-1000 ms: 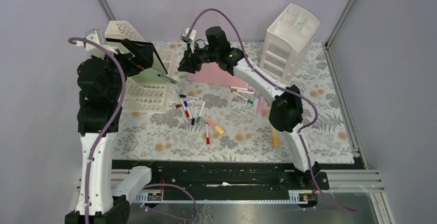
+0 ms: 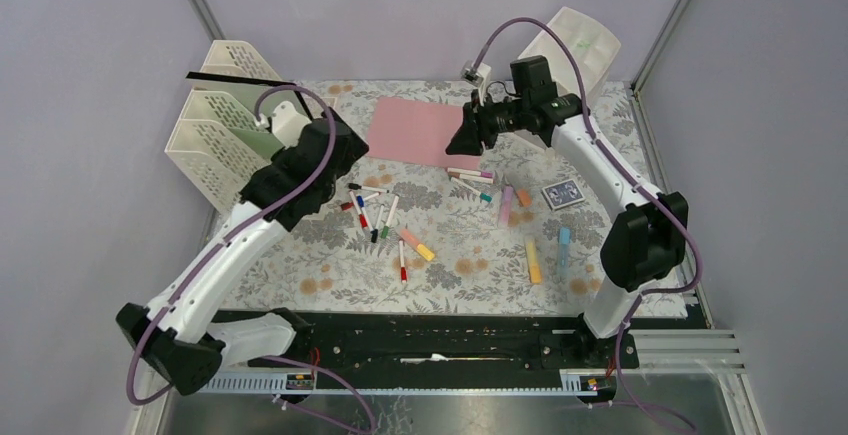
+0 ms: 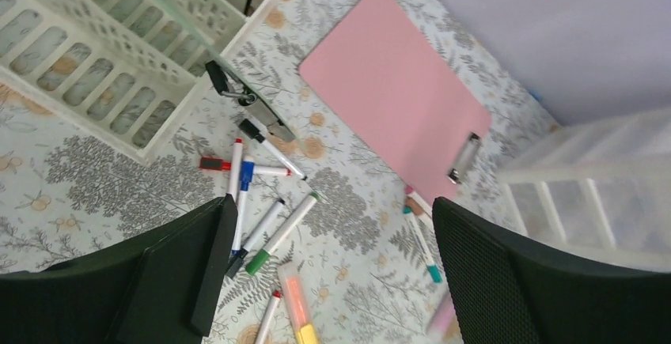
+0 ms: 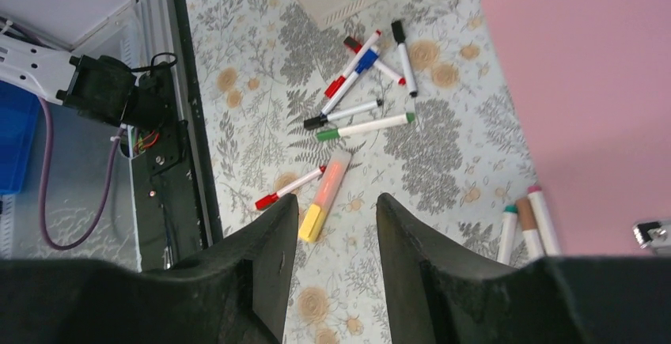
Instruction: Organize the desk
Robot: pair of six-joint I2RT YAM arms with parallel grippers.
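Observation:
The pink clipboard (image 2: 410,125) (image 3: 396,83) lies at the back centre, with my right gripper (image 2: 466,140) above its right part; its fingers are part open with nothing between them. My left gripper (image 2: 350,160) stands open above the loose markers. A green clipboard (image 3: 269,115) stands in the white basket (image 3: 71,59) at back left. Markers (image 4: 364,126) (image 4: 289,190) lie scattered mid-desk, near a pink-yellow stick (image 4: 324,198). More pens (image 2: 470,175) lie by the pink clipboard's front edge.
A white drawer organizer (image 2: 575,45) stands at back right. A card box (image 2: 563,194), yellow (image 2: 534,260) and blue (image 2: 563,248) sticks lie on the right. The front of the mat is mostly clear.
My left gripper has swung from the basket toward the middle and front. My right arm has moved right across the pink clipboard, toward the organizer.

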